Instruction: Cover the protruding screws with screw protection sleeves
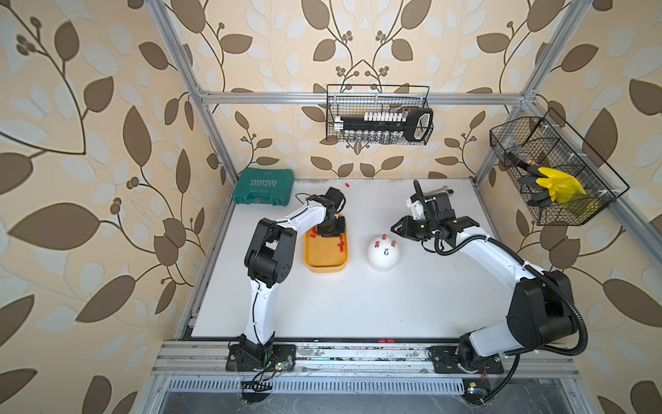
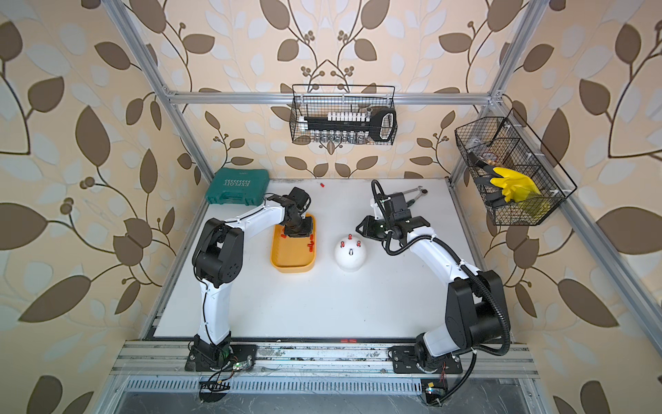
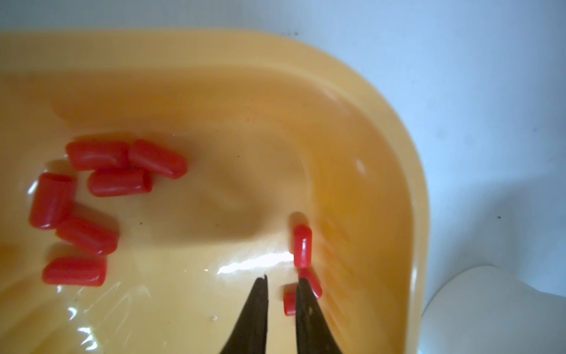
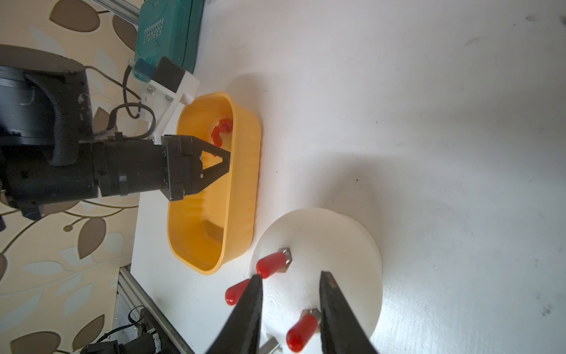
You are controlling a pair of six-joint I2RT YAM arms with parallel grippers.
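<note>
My left gripper hangs over the yellow tray [image 3: 415, 236], part open, a few red sleeves lying below its fingertips and several more [image 3: 98, 154] at the tray's left. The white round base [image 4: 330, 253] stands right of the tray, with red sleeves [image 4: 271, 264] on three of its screws; a bare metal screw [image 4: 269, 346] shows near the bottom of the right wrist view. My right gripper is open, above the base's right side, with nothing held.
A green case [image 1: 263, 185] lies at the back left. Wire baskets [image 1: 379, 114] hang on the back and right walls. A tool [image 2: 417, 193] lies at the back right. The front of the table [image 2: 317, 310] is clear but for a couple of small red sleeves at its edge, by the rail.
</note>
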